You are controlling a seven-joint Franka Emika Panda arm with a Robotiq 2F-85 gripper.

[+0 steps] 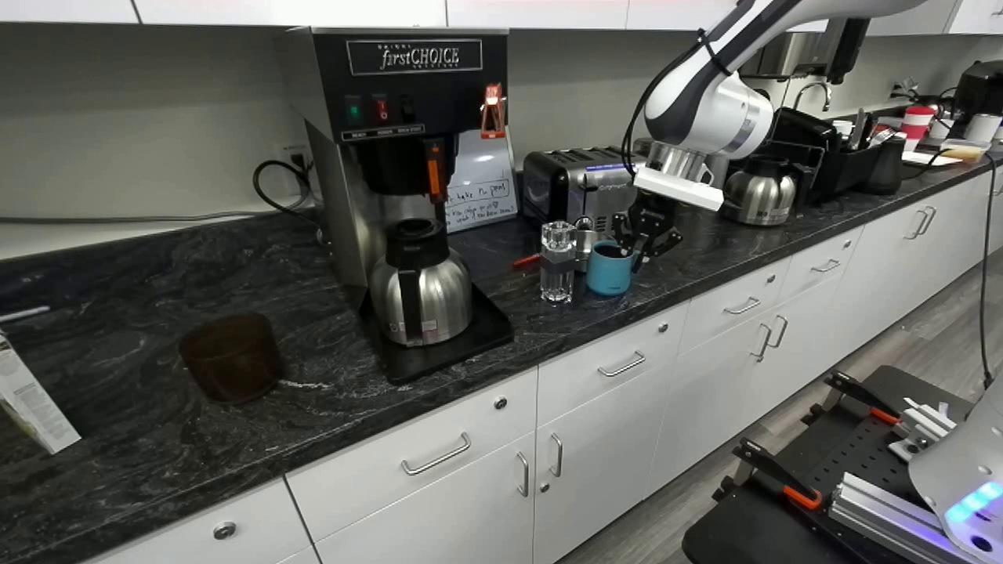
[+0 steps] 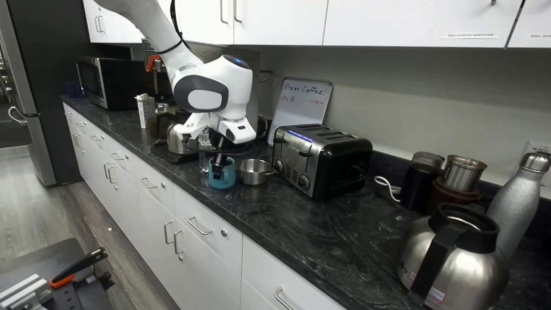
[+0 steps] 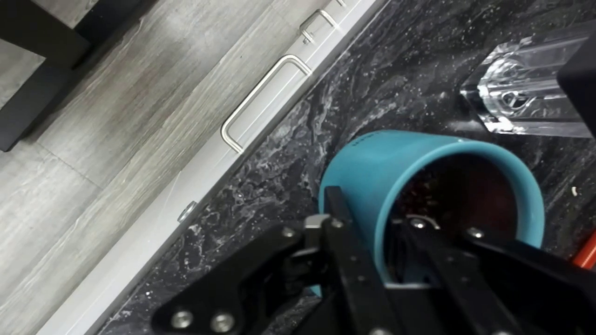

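Note:
A blue mug point(image 1: 609, 271) stands upright on the dark counter, close to its front edge. My gripper point(image 1: 639, 252) comes down over the mug's right side. Seen from the wrist, one of the black fingers point(image 3: 336, 204) lies along the outside of the mug point(image 3: 366, 167) and the other is inside its mouth. The mug's wall runs between them, and the gripper is shut on it. In exterior view 2 the gripper point(image 2: 219, 164) reaches into the mug point(image 2: 222, 178). The handle is mostly hidden in the wrist view.
Close beside the mug stand a clear faceted container point(image 1: 556, 263) and a small steel cup point(image 2: 254, 171). A toaster point(image 2: 320, 160) is behind them. The coffee maker point(image 1: 404, 84) with its carafe point(image 1: 422, 291) occupies the counter farther left in exterior view 1.

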